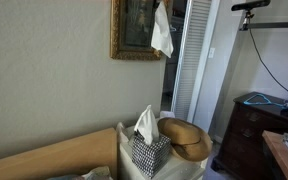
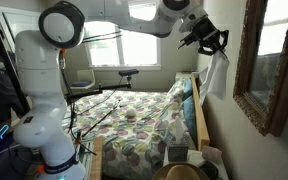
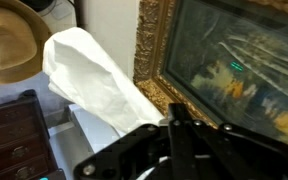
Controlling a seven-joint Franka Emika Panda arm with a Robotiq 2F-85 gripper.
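A white tissue [image 2: 215, 74] hangs from my gripper [image 2: 220, 46], which is shut on it high up near the wall. In the wrist view the tissue [image 3: 92, 75] spreads away from the dark gripper. From exterior view 1 only the hanging tissue [image 1: 162, 32] shows, in front of the picture's right edge; the gripper is above the frame there. Well below stands a black-and-white patterned tissue box [image 1: 150, 156], with another white tissue [image 1: 146, 124] sticking up from its top.
A brown straw hat [image 1: 187, 141] lies beside the box. The gold-framed picture [image 2: 261, 68] hangs on the wall close to the gripper. A dark wooden dresser [image 1: 251, 135] stands at the right, and a bed [image 2: 134, 120] lies beyond the headboard.
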